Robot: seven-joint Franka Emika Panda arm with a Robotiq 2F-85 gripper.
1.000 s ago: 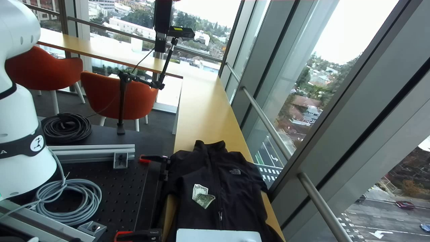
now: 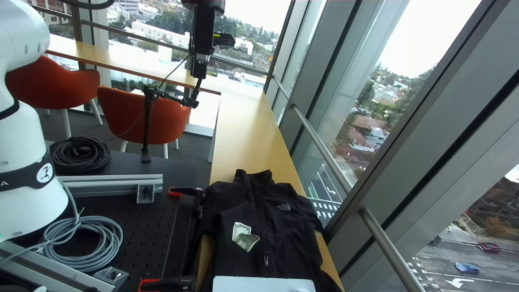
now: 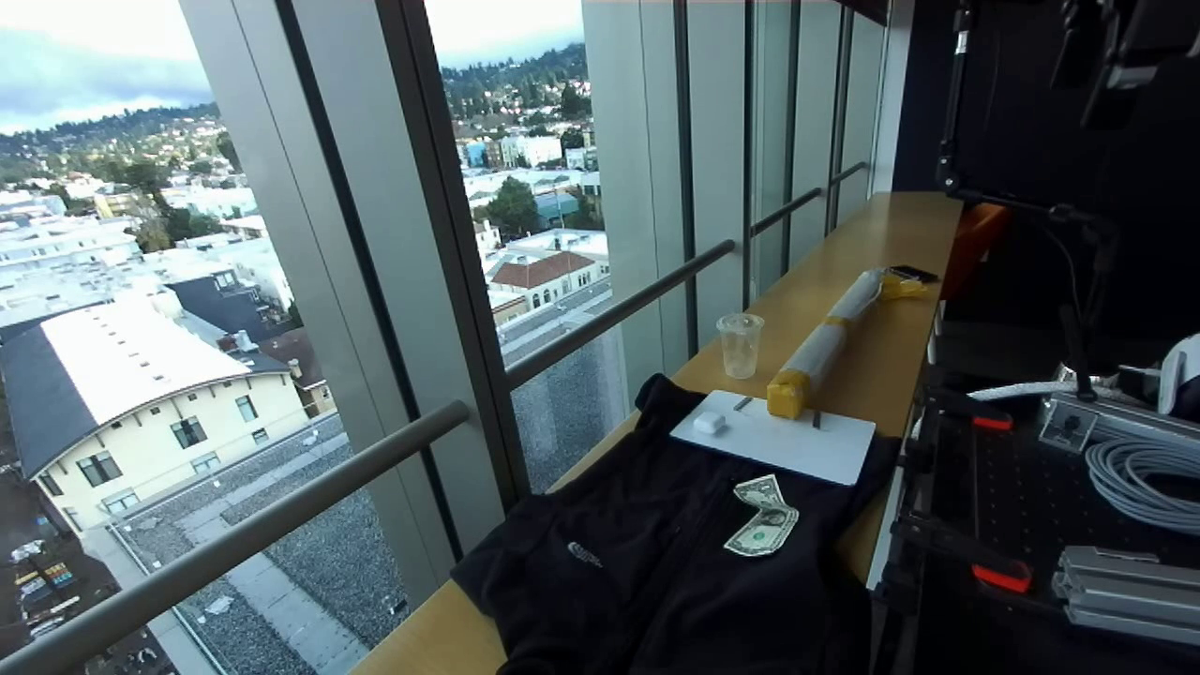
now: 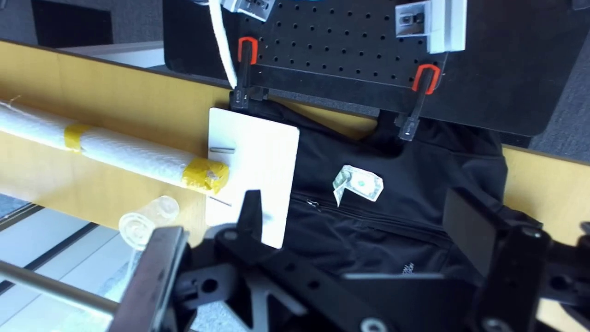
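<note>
A creased dollar bill [image 4: 362, 183] lies partly folded on a black jacket [image 2: 287, 228], which is spread front up along the wooden counter. In exterior view 2 the same bill [image 3: 765, 517] rests just below a white board [image 3: 787, 444]. My gripper is open and empty, its fingers spread wide in the wrist view, well above the jacket. From exterior view 1, a dark part of the gripper [image 2: 199, 68] hangs high at the top, far above the counter. At the top right of exterior view 2 it is dim and partly cut off.
On the board sits a small white object [image 3: 710, 423]. A wrapped roll with yellow tape [image 3: 832, 343] overlaps the board's edge, and a clear plastic cup [image 3: 739, 345] stands nearby. Red-ended clamps [image 4: 426, 78] line the black perforated table. Window rails run along the counter's other side.
In exterior view 1 the dark gripper at the top has come slightly lower and now covers part of the stand behind it. Bill and jacket lie unchanged.
</note>
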